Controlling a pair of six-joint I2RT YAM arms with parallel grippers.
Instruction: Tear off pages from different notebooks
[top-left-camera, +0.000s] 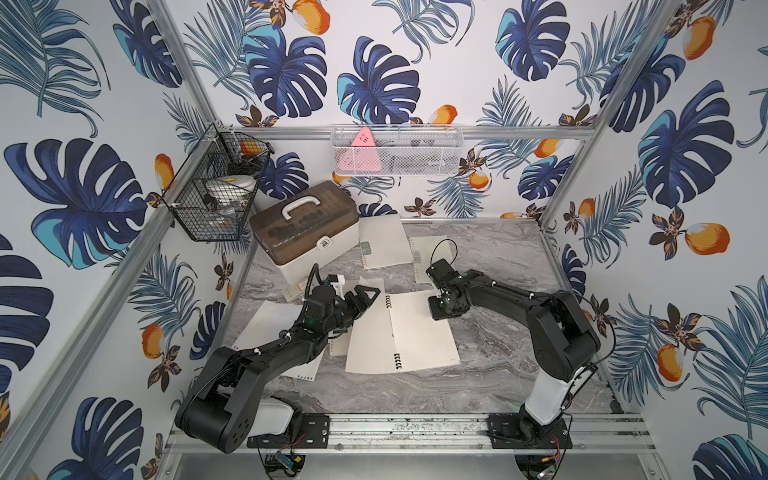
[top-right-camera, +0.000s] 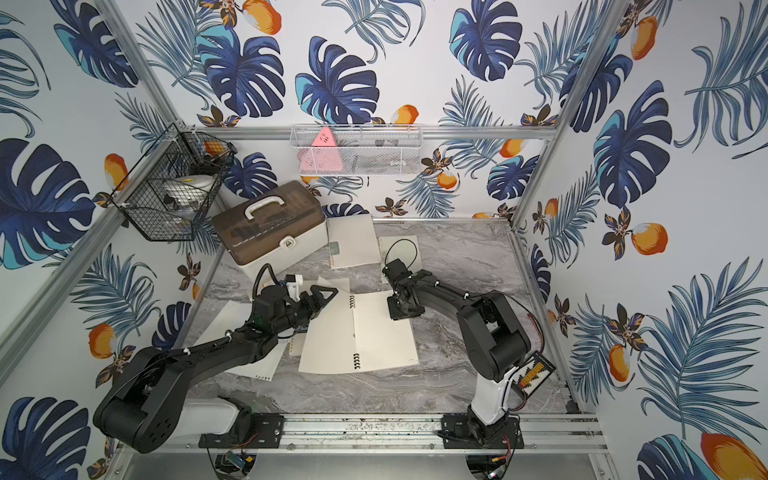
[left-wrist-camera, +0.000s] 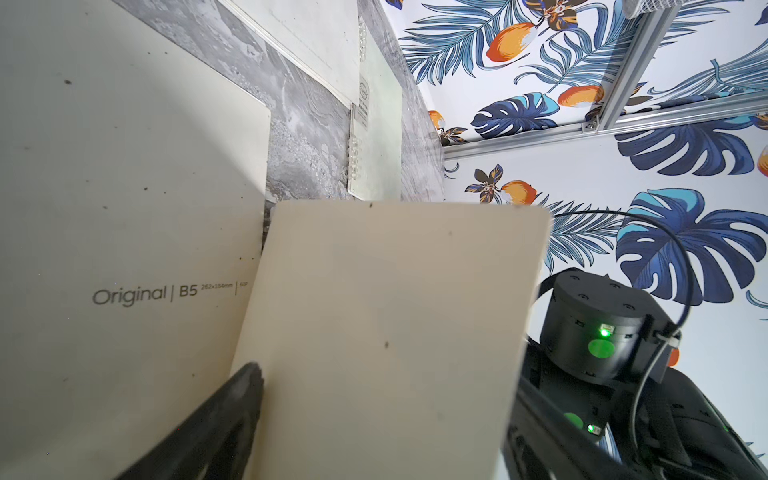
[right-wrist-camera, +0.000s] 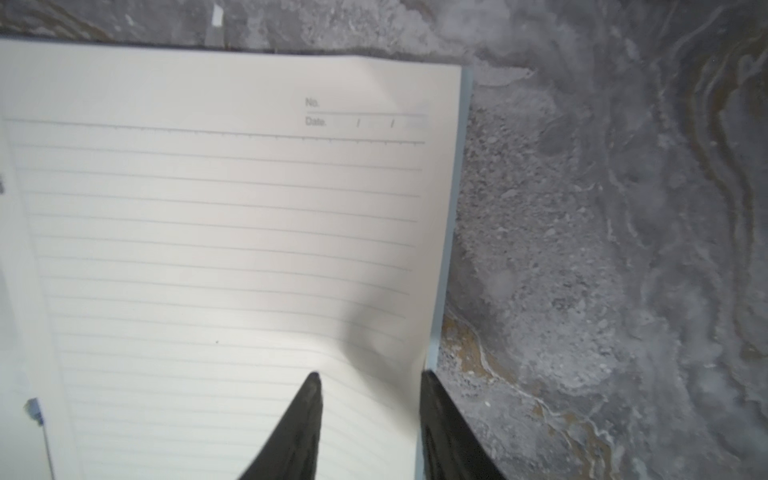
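Observation:
An open spiral notebook (top-left-camera: 416, 336) lies at the front centre. My left gripper (top-left-camera: 360, 297) is part open at its left page; in the left wrist view a cream sheet (left-wrist-camera: 384, 320) stands between its fingers, and whether they touch it is unclear. My right gripper is part open over the ruled right page (right-wrist-camera: 224, 232), fingertips at its outer edge. Loose white sheets (top-left-camera: 268, 328) lie at the left, partly under the left arm.
A cream notebook (top-left-camera: 384, 240) and a pale green one (top-left-camera: 424, 246) lie behind. A brown-lidded box (top-left-camera: 304, 224) sits at the back left. Bare marble (top-left-camera: 512, 256) shows at the right. Wire baskets hang on the walls.

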